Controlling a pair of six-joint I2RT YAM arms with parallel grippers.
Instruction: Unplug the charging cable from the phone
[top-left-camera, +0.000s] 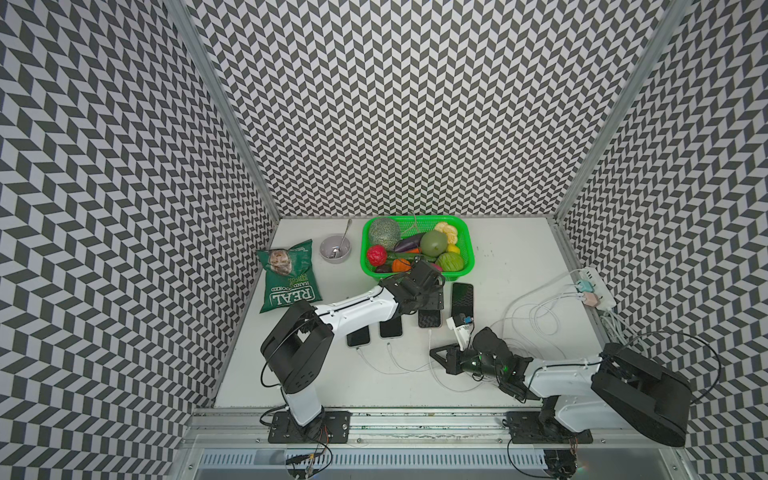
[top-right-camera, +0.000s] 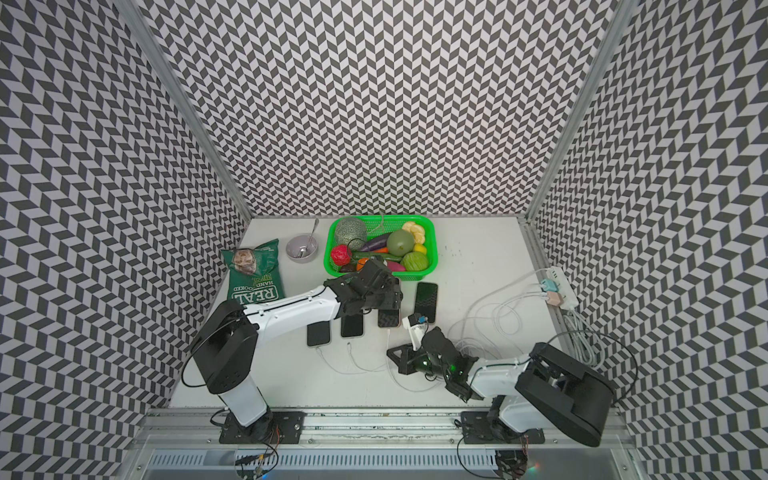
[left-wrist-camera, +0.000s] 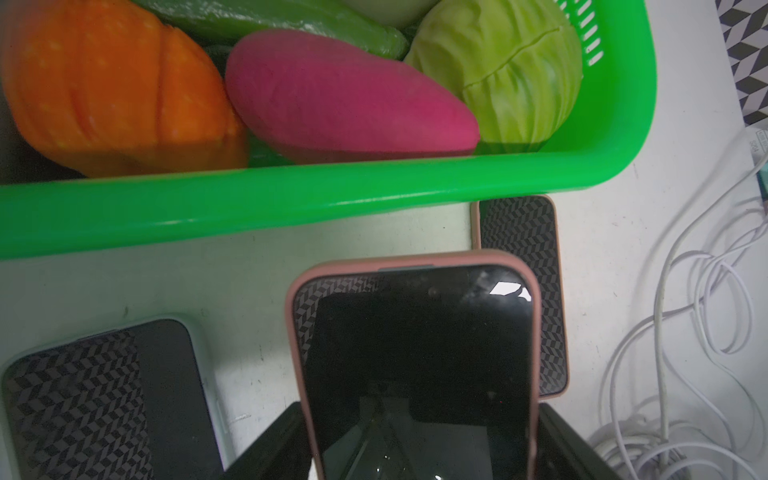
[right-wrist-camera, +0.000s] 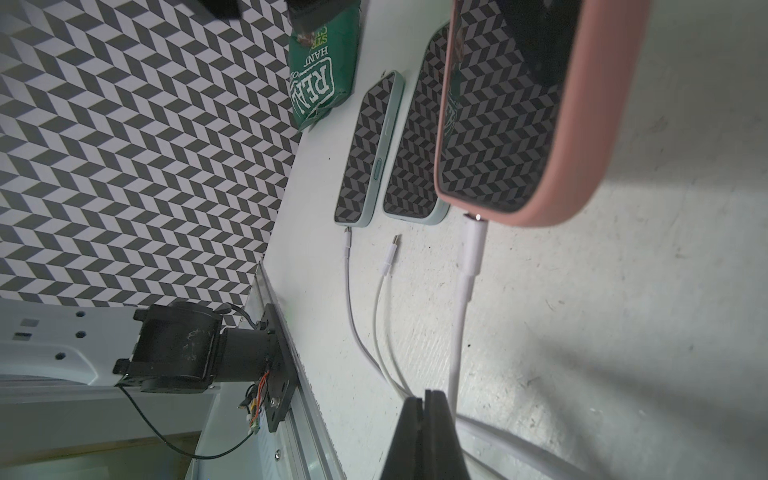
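Observation:
My left gripper is shut on a pink-cased phone (right-wrist-camera: 512, 120), one finger along each side, and holds it raised above the table. From the phone's lower edge hangs a white cable (right-wrist-camera: 473, 248). A sliver of the plug's metal shows right beneath the edge; whether its tip still sits in the port I cannot tell. Lower in the right wrist view, my right gripper is shut with nothing visible between its fingers. The cable runs down behind its tips, toward other cables on the table.
Two pale-cased phones (right-wrist-camera: 416, 152) (right-wrist-camera: 368, 152) lie to the left. Near one is a loose plug (right-wrist-camera: 392, 252); another cable end (right-wrist-camera: 348, 238) meets the other. A dark phone (top-left-camera: 462, 301) lies right. The green basket (left-wrist-camera: 240, 204) borders the far side. Coiled cables lead to a power strip (top-left-camera: 596, 288).

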